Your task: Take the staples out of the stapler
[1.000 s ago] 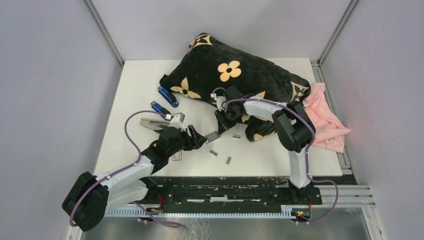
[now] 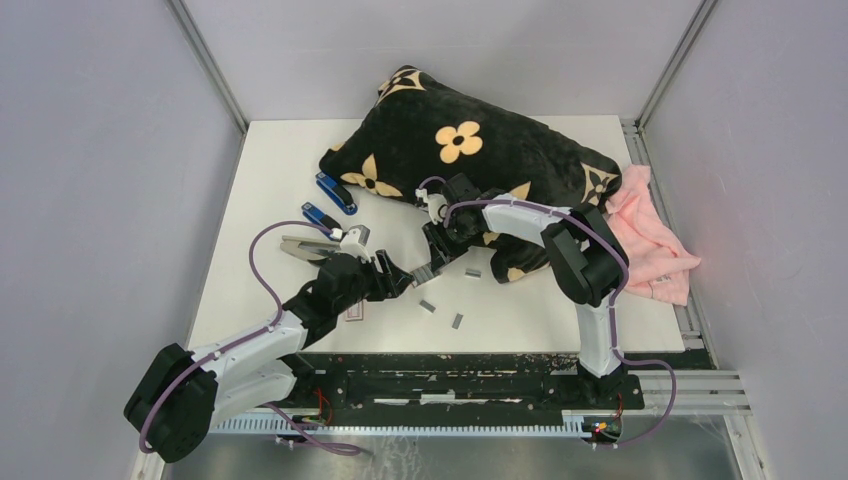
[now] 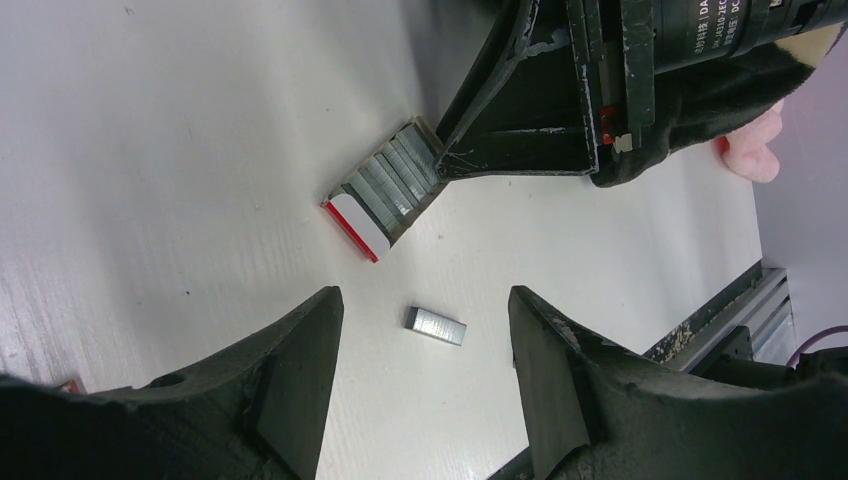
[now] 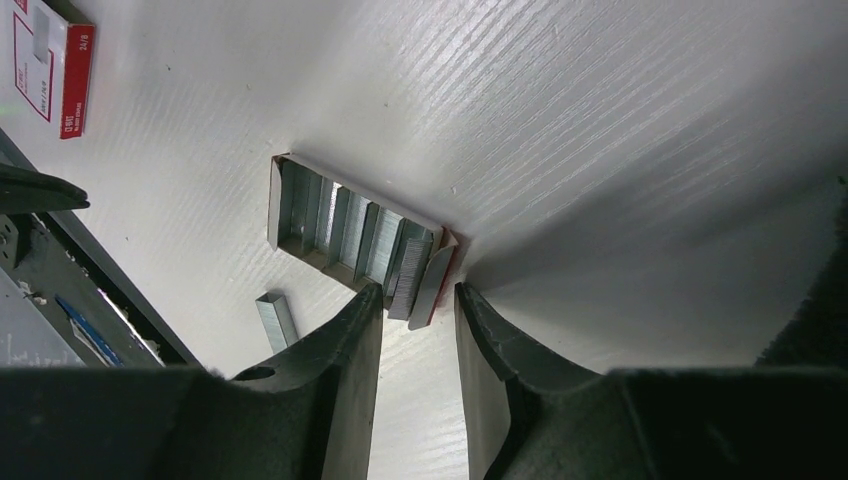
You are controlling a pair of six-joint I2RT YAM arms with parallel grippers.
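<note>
An open staple box (image 2: 424,274) (image 3: 383,185) (image 4: 354,225) lies on the white table, holding several staple strips with one lifted at its end. My right gripper is at that end, fingers parted around or just beside the end strip; whether they touch it I cannot tell. My left gripper stands open left of the box, nothing between its fingers. Loose staple strips (image 3: 435,323) (image 4: 277,320) lie nearer the front. Two blue staplers (image 2: 336,193) lie at the back left.
A black patterned cloth (image 2: 460,110) covers the back; a pink cloth (image 2: 655,250) lies at the right. A red-and-white box (image 4: 50,62) is by the left arm, with grey metal pieces (image 2: 300,250) behind it. The front middle is fairly clear.
My right gripper has moved slightly left and toward the front, down at the box's end. The left arm has not visibly moved.
</note>
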